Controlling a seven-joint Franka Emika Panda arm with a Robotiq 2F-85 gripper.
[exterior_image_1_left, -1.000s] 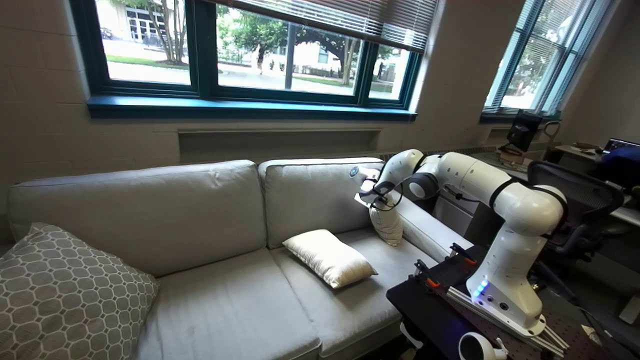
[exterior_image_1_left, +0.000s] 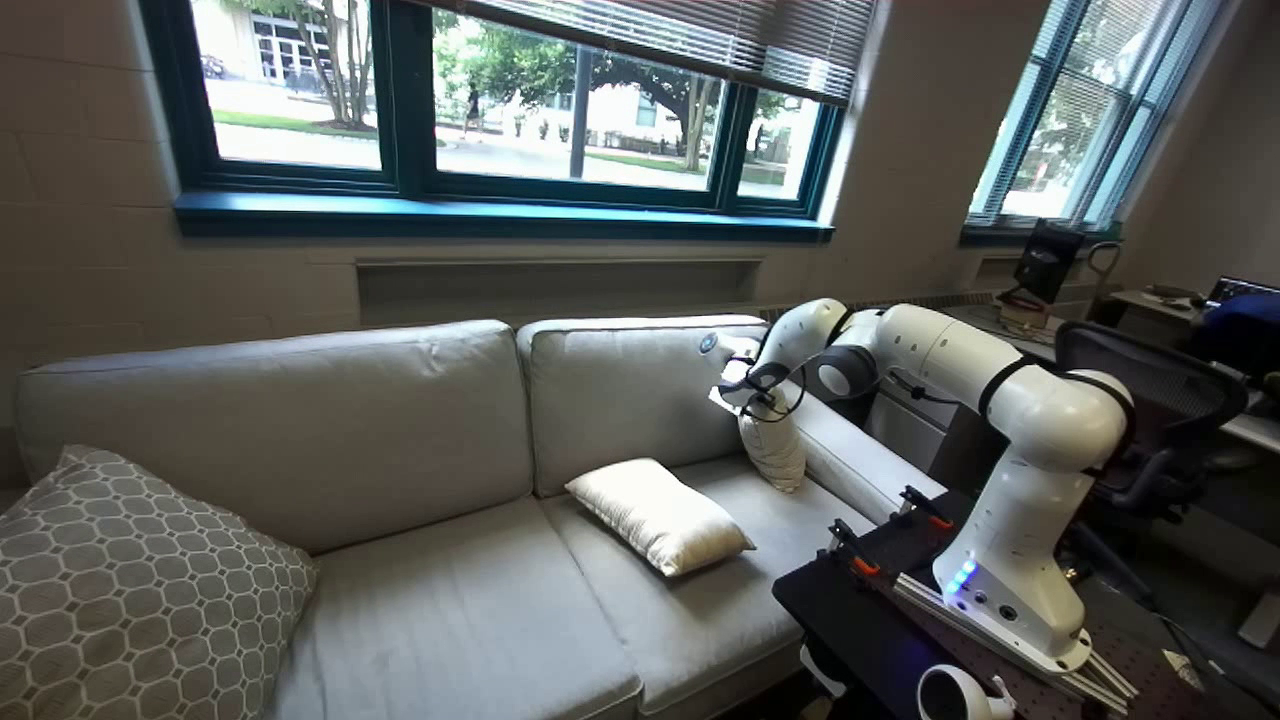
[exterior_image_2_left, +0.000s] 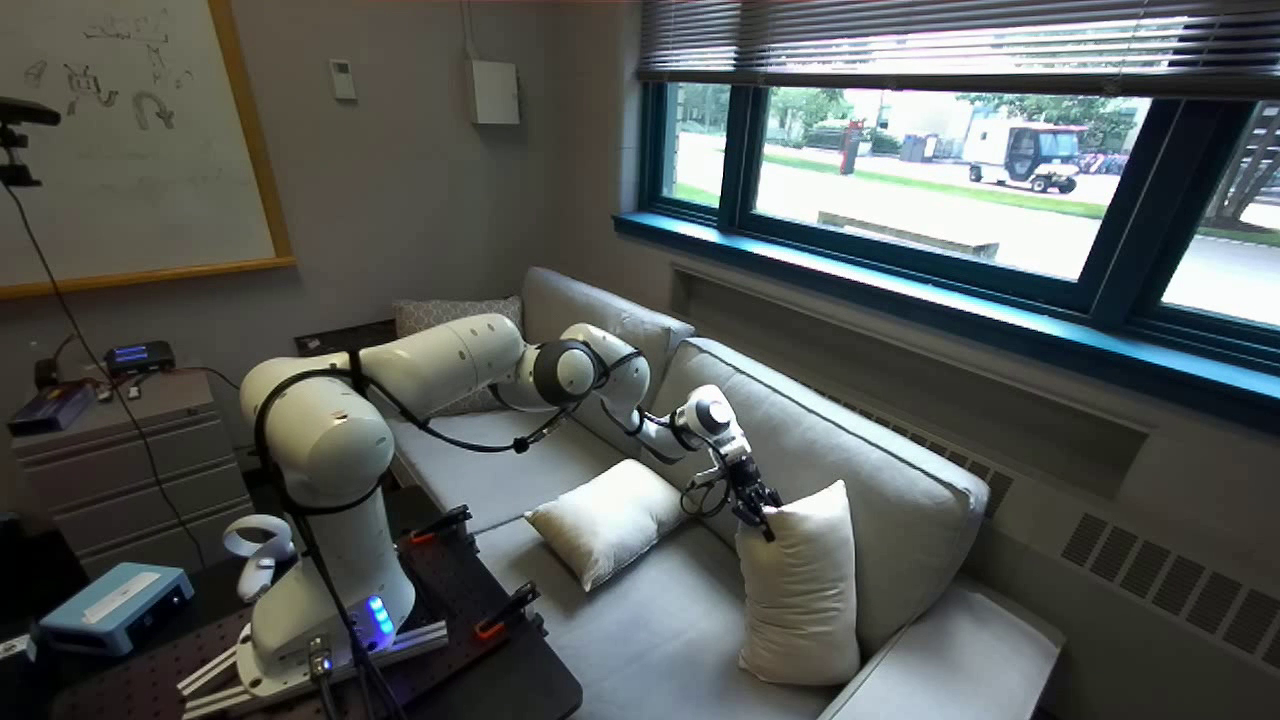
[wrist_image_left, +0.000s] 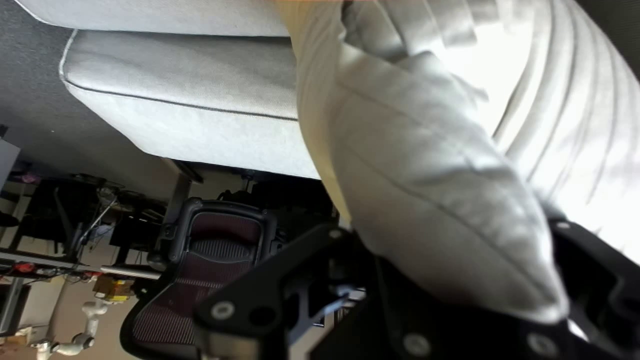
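A cream pillow (exterior_image_2_left: 804, 594) stands on end at the right end of the sofa, near the armrest. My gripper (exterior_image_2_left: 758, 516) is at its top corner, shut on the fabric. Close up in the wrist view, that pillow's bunched corner (wrist_image_left: 432, 180) lies between the dark fingers. From exterior view 1 the pillow (exterior_image_1_left: 774, 446) is partly covered by the arm, and the fingertips are hidden. A second cream pillow (exterior_image_2_left: 612, 518) lies flat on the seat cushion, apart from the gripper.
A grey patterned pillow (exterior_image_1_left: 138, 588) leans at the sofa's far left. Between it and the flat pillow the seat (exterior_image_1_left: 444, 612) is bare. The backrest (exterior_image_1_left: 642, 390) rises behind the gripper. The arm stands on a black table (exterior_image_1_left: 840, 606) before the sofa.
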